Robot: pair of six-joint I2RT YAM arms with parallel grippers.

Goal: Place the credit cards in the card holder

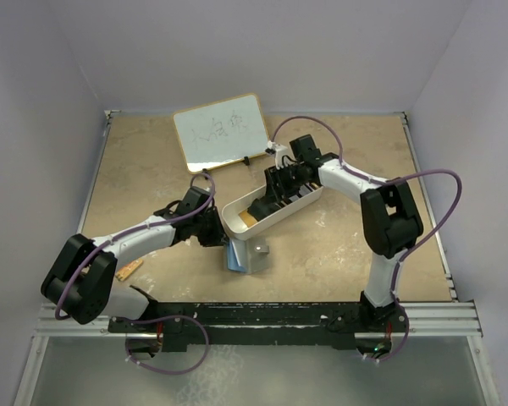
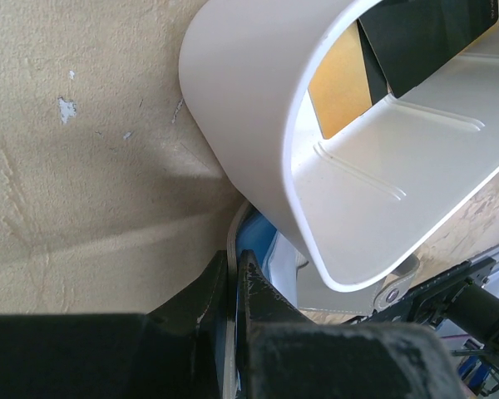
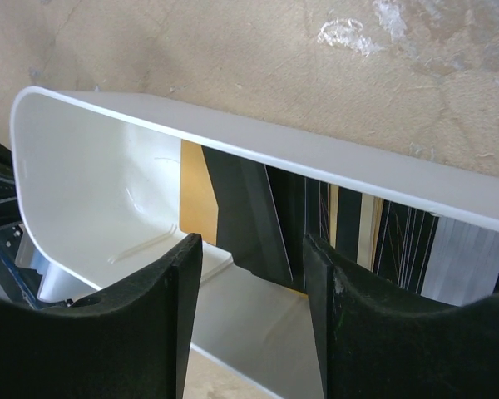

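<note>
A white tray [image 1: 237, 228] holds a row of dark and yellow cards [image 3: 245, 208], mostly black in the right wrist view. My right gripper is open over them, nothing between its fingers. Just off the tray's left end lies the card holder [image 1: 235, 256], with blue and clear sleeves, partly hidden by the tray in the left wrist view. My left gripper is shut on the edge of the card holder, whose thin grey rim runs between its fingers.
A whiteboard [image 1: 220, 131] lies at the back. A small wooden piece [image 1: 129, 269] lies at the front left. The table's right part is mostly clear.
</note>
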